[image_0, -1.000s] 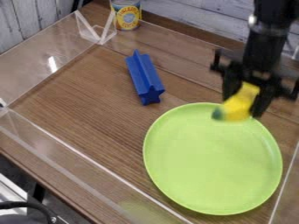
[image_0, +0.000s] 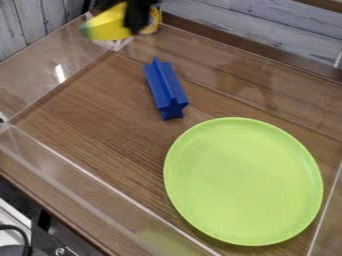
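My gripper (image_0: 126, 22), dark and blurred at the top left, is shut on a yellow object (image_0: 104, 26) above the back left corner of the wooden table. A blue ridged block (image_0: 167, 90) lies on the table near the middle. A large green plate (image_0: 243, 182) lies empty at the front right.
A can (image_0: 151, 22) stands at the back, partly hidden behind the gripper. Clear low walls edge the table at the left and front. White plank walls rise behind. The left middle and back right of the table are clear.
My gripper with the yellow object has swept from above the plate at the right, across the back, to the top left. The block and plate have not moved.
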